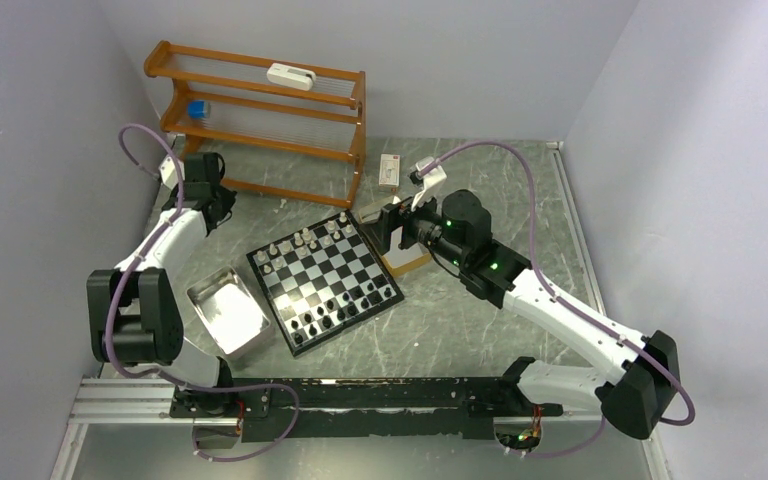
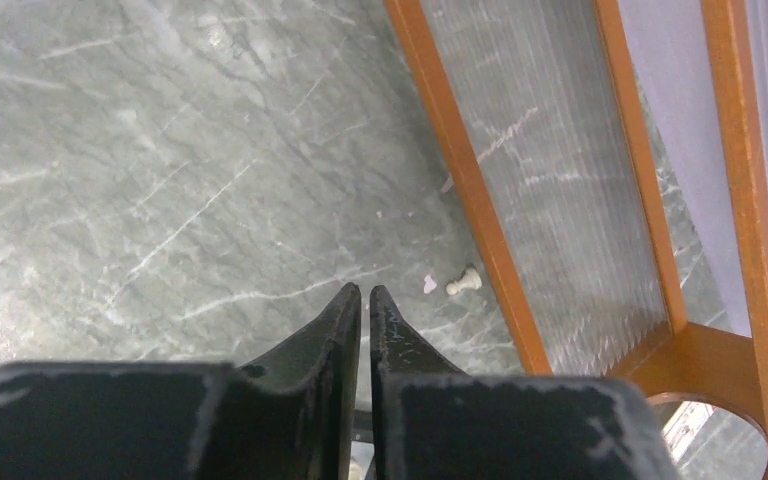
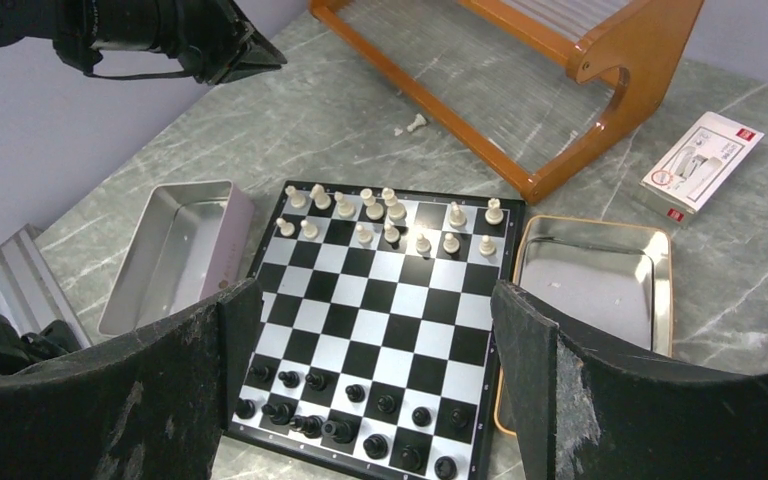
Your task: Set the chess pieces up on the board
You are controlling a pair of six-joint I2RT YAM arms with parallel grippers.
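Note:
The chessboard (image 1: 325, 280) carries white pieces along its back rows and black pieces (image 3: 375, 445) along the front. A small white piece (image 2: 465, 281) lies on its side on the marble table by the wooden shelf's lower rail, with a small pale bit beside it. My left gripper (image 1: 228, 196) is above the table left of the shelf; in its wrist view the fingertips (image 2: 345, 305) are close together with nothing visible between. My right gripper (image 1: 393, 222) hangs over the board's back right corner, fingers wide apart and empty.
A wooden shelf (image 1: 260, 135) stands at the back. A metal tray (image 1: 228, 310) sits left of the board, another tray (image 3: 592, 228) right of it. A small box (image 3: 695, 165) lies behind. The table's right side is mostly clear.

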